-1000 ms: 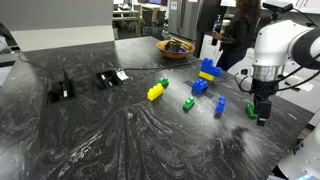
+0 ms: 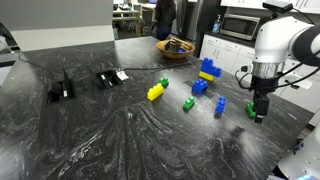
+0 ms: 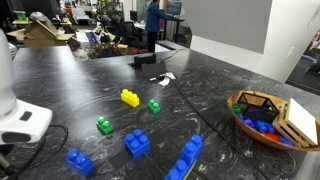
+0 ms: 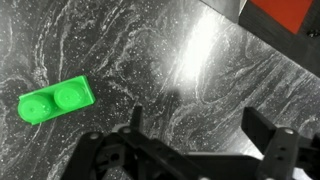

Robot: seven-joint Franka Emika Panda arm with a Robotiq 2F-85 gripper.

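Note:
A green two-stud brick [image 4: 57,98] lies on the dark, streaked table at the left of the wrist view. My gripper stands open to its right, the brick outside the fingers and only bare table between the fingers. In exterior view 1 the gripper [image 2: 258,112] hangs low at the right, close to that green brick [image 2: 251,109]. Further left are a blue brick [image 2: 220,105], a green brick [image 2: 189,102] and a yellow brick [image 2: 155,91]. Exterior view 2 does not show the gripper's fingers.
A blue and yellow stack [image 2: 209,70] stands toward the back, with another blue brick [image 2: 200,86] nearby. A bowl of bricks [image 3: 252,132] sits at the right of exterior view 2. Black objects [image 2: 60,88] lie at the table's left; the front middle is clear.
The arm has shifted only slightly, its gripper a little higher. A person in the background has moved from the right side toward the middle. The bricks lie where they were.

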